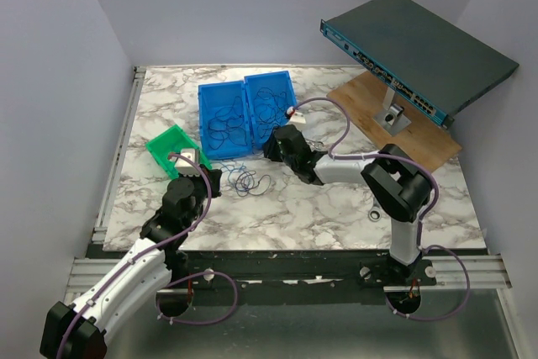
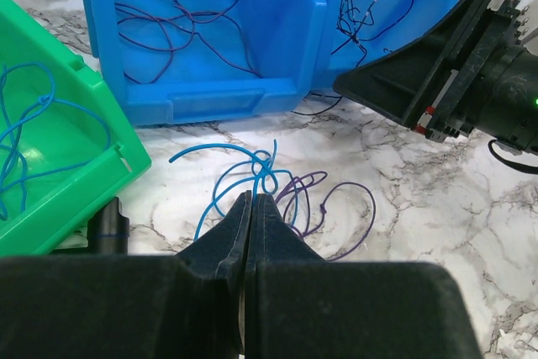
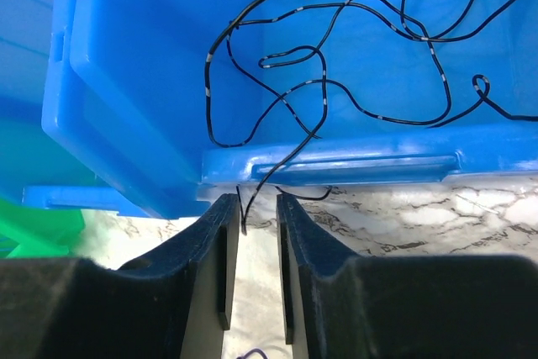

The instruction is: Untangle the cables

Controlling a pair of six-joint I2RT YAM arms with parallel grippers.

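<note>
A blue cable [image 2: 214,145] and a purple cable [image 2: 372,208] lie loosely looped together on the marble table. Just in front of them, my left gripper is shut, with a strand of the blue cable between its fingertips. In the right wrist view, black cables [image 3: 437,63] are coiled in the right blue box [image 3: 378,153]. One black strand hangs over that box's front wall, its lower end reaching the gap of my right gripper. That gripper is partly open at the wall, its fingers apart on either side of the strand; contact cannot be made out.
The left blue box [image 2: 202,102] holds dark reddish cables, and a green box [image 2: 126,153] holds a blue cable. A rack device [image 1: 420,48] on a wooden board [image 1: 361,94] stands at the right. The front table [image 1: 286,229] is clear.
</note>
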